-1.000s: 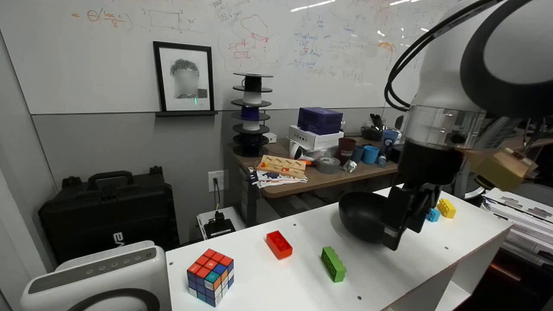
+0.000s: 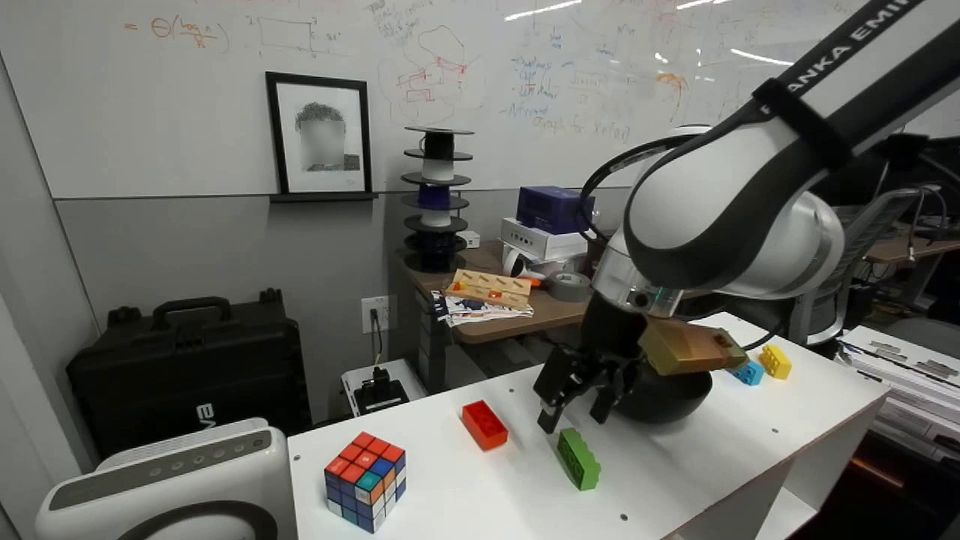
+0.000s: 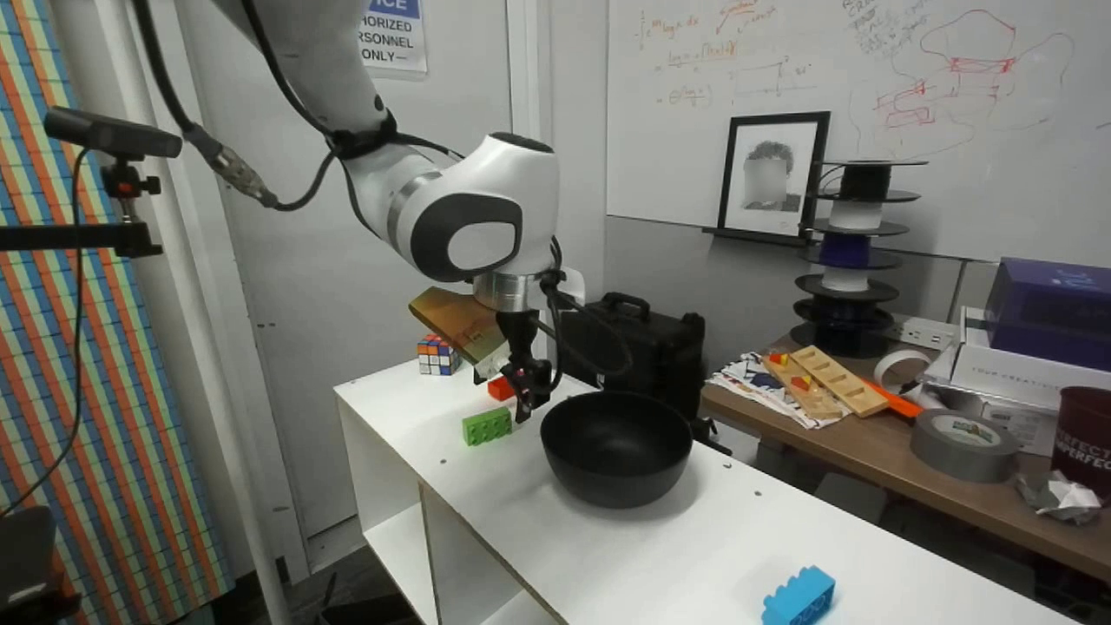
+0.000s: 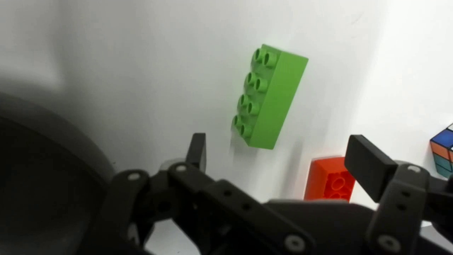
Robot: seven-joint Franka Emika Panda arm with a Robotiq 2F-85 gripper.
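A green brick lies on its side on the white tabletop, its studs facing the bowl side in the wrist view. My gripper hangs above the table with its fingers wide apart and nothing held between them. In exterior view 1 the gripper is just behind the green brick, apart from it. A red brick shows beyond the fingers in the wrist view, partly covered by the right finger. The black bowl stands beside the gripper.
A Rubik's cube sits near the table's left end. A blue brick and a yellow brick lie past the bowl. Bare tabletop surrounds the green brick.
In exterior view 1 my gripper has moved left and back, from in front of the bowl to near the green brick. The bricks, cube and bowl stay where they were.
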